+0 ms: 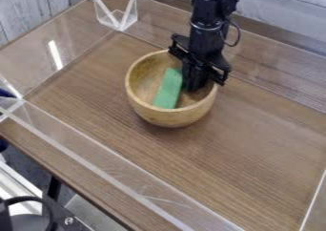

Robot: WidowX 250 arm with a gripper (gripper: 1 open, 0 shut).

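Observation:
A tan bowl (pixel 155 114) sits toward the upper middle of the wooden table (pixel 192 178). Inside it lies a green block (pixel 167 90), standing lengthwise front to back. My black gripper (pixel 196 74) reaches down from the top into the bowl's right side, beside the block. Its fingertips are dark and crowded together, partly hidden by the bowl, so whether anything is between them is hard to see.
A small clear angular object (pixel 116 13) is at the back left. A dark object (pixel 29 216) is at the lower left, off the table edge. The front and right of the table are clear.

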